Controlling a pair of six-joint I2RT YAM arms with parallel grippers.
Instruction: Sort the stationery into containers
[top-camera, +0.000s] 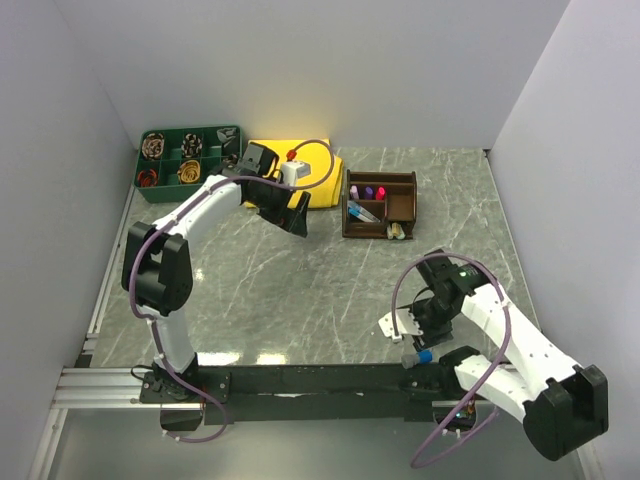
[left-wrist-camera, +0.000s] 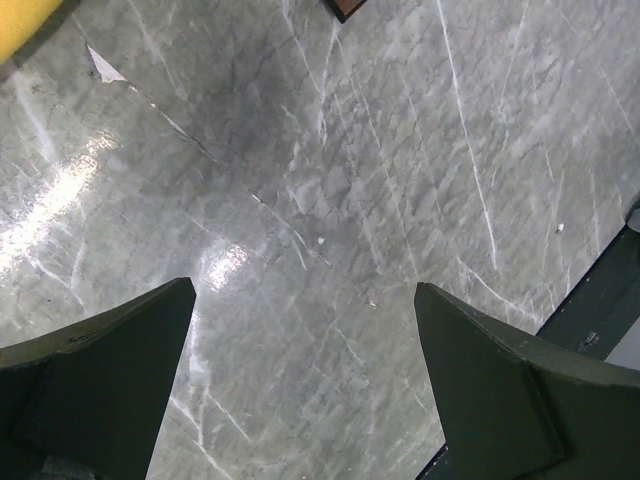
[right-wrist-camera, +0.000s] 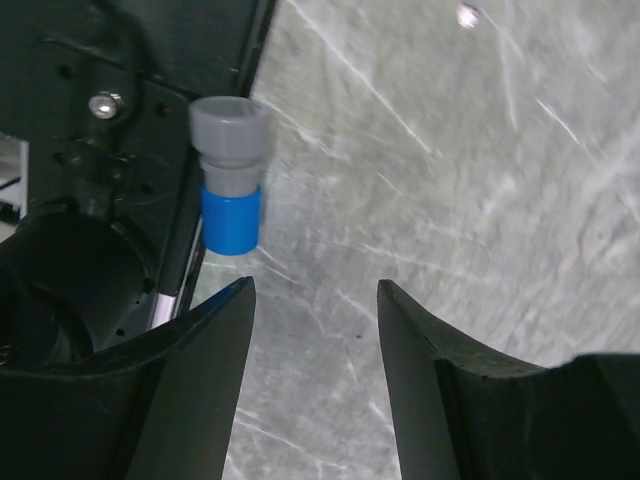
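A small grey and blue bottle-like item (right-wrist-camera: 231, 180) lies near the table's front edge, close to the dark rail. From above, its blue end (top-camera: 425, 356) shows just in front of my right gripper (top-camera: 428, 335). In the right wrist view, the right gripper has a gap between its fingers, nothing in it, and the item is ahead and to the left. My left gripper (top-camera: 295, 222) is open over bare marble, empty in its wrist view. A brown organizer (top-camera: 407, 180) at the back holds markers (top-camera: 363, 212) and other small pieces.
A green compartment tray (top-camera: 172, 137) with coiled items stands at the back left. Beside it lies a yellow cloth (top-camera: 325, 165). The middle of the grey marble table (top-camera: 290, 300) is clear.
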